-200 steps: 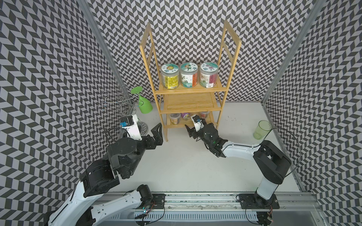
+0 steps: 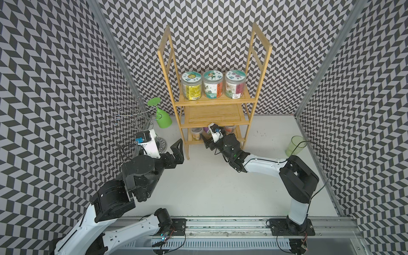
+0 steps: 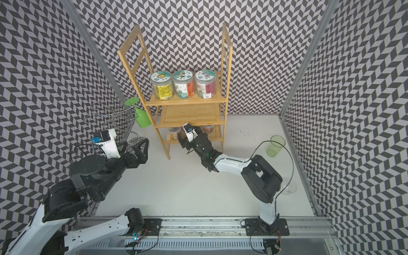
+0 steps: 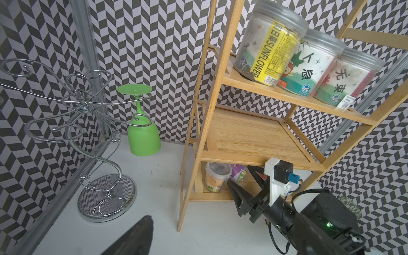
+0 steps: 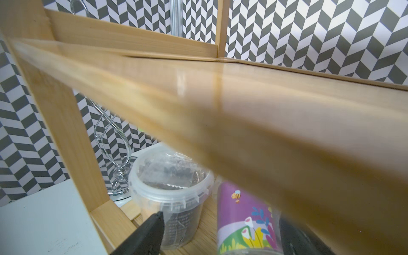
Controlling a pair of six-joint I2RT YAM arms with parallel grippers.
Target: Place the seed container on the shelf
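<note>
On the bottom shelf of the wooden rack (image 2: 218, 102) sit small containers: a clear tub with a translucent lid (image 5: 172, 212), a purple-printed container (image 5: 243, 221) to its right, and another at the right, partly hidden. My right gripper is open at that shelf's front, its fingers around the purple container, close under the middle board (image 5: 255, 110); whether it touches is unclear. My left gripper (image 2: 176, 150) stands open and empty left of the rack. The middle shelf is bare; three lidded jars (image 2: 192, 89) stand on the top shelf.
A chrome stand (image 4: 106, 199) with a green goblet (image 4: 143, 136) hanging upside down from it stands left of the rack. A green glass (image 2: 294, 148) is at the right. The front floor is clear apart from the arms and a transparent glass at the right.
My right gripper has moved left and toward the rack, to the bottom shelf. The left arm has not moved.
</note>
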